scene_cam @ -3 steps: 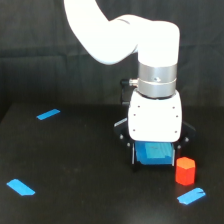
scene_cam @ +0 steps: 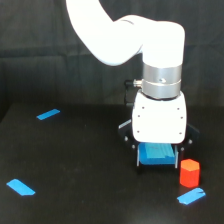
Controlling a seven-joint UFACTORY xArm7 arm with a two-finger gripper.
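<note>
A blue block [scene_cam: 157,153] stands on the dark table directly below the white hand of my arm, its upper part hidden by the hand. My gripper [scene_cam: 158,162] points down over it, with a dark finger at each side of the block. Whether the fingers press on the block or stand apart from it, I cannot tell. Close by on the right sits a red hexagonal block [scene_cam: 189,173], near the right finger.
Flat blue strips lie on the table: one at the far left [scene_cam: 48,114], one at the near left [scene_cam: 20,187], and one just in front of the red block [scene_cam: 191,196]. The table's left and middle are otherwise clear.
The arm has shifted slightly to the right, and the blue block with it. The red block also sits a little farther right. The blue strips have stayed put.
</note>
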